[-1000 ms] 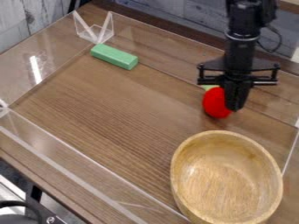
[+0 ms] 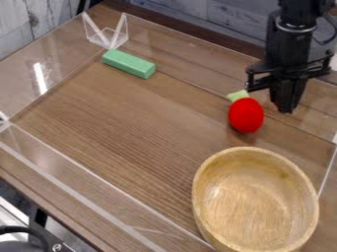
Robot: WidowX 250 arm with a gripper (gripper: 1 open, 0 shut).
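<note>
My black gripper [image 2: 287, 81] hangs at the upper right, shut, with nothing visible between its fingers. Below and left of it a red oval object [image 2: 245, 115] rests on the wooden table, apart from the fingers. A small light green piece [image 2: 239, 95] shows just behind the red object, partly hidden by it.
A large pale bowl [image 2: 254, 205] fills the lower right. A green block [image 2: 129, 64] lies at the upper left, near a clear plastic item [image 2: 108, 32]. The left and middle of the wooden table [image 2: 118, 138] are otherwise clear.
My gripper has moved up and to the right, away from the red object, which now shows fully on the table.
</note>
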